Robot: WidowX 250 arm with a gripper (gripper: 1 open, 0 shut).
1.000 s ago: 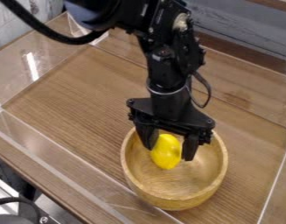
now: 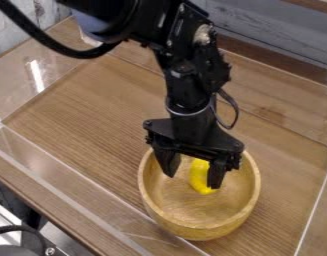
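Note:
My black gripper (image 2: pixel 191 166) points down into a wooden bowl (image 2: pixel 185 219), its two fingers standing open on either side of the bowl's inside. A yellow object (image 2: pixel 202 179) lies in the bowl between and a little behind the fingers, partly hidden by the right finger. I cannot tell whether either finger touches it.
The bowl stands on a wooden table (image 2: pixel 99 120) near its front. The table is clear at the left and back. A pale panelled wall borders the back, and dark cables show at the lower left beyond the table's edge.
The yellow object has shifted from the middle of the bowl toward the back right and now shows less. The gripper has moved only slightly.

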